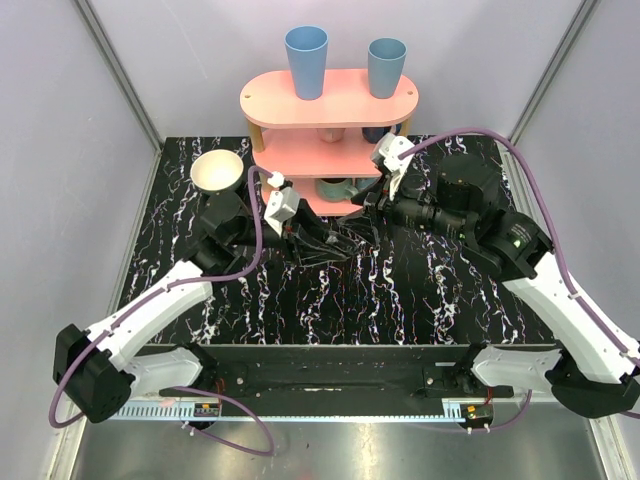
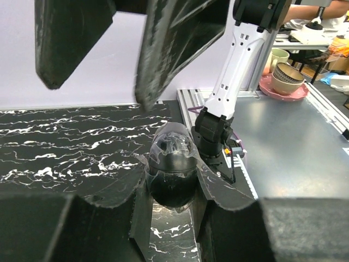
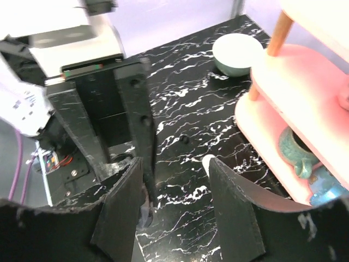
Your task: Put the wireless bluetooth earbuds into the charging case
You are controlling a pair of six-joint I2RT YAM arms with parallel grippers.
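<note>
My left gripper [image 1: 335,248] is shut on a dark, rounded earbud case [image 2: 172,177], wrapped in crumpled clear film, held upright between the fingertips in the left wrist view. My right gripper [image 1: 368,222] is just right of it and a little higher; its dark fingers stand apart, and in the left wrist view they loom above the case. In the right wrist view the case is largely hidden behind fingers. I cannot make out the earbuds separately.
A pink shelf [image 1: 330,90] with blue cups stands at the back. A pale bowl [image 1: 215,170] is at the back left. The black marble surface [image 1: 330,310] in front is mostly clear.
</note>
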